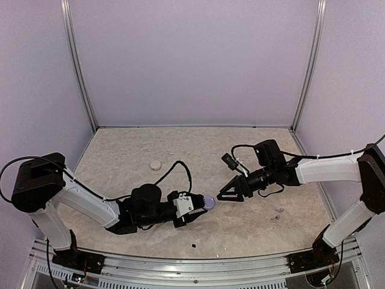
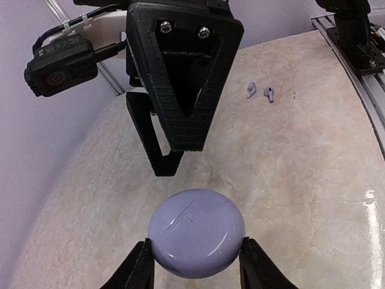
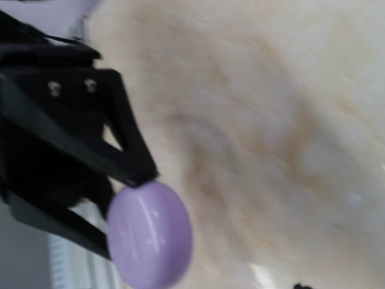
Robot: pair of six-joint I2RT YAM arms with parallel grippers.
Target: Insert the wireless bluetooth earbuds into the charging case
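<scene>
The rounded lilac charging case (image 1: pixel 209 203) sits between the fingers of my left gripper, which is shut on it; in the left wrist view a finger presses at each side. It appears closed and lifted off the table. The right wrist view shows the same case (image 3: pixel 150 235) from across, at the tips of the left fingers. My right gripper (image 1: pixel 225 195) hovers just to the right of the case, its fingers apart and nothing visible between them. Two small lilac earbuds (image 2: pixel 251 90) (image 2: pixel 269 94) lie on the table beyond the right gripper.
A pale round object (image 1: pixel 156 165) lies at the back left of the table. A small black square (image 1: pixel 194 245) is near the front metal rail (image 1: pixel 198 262). The back middle of the table is clear.
</scene>
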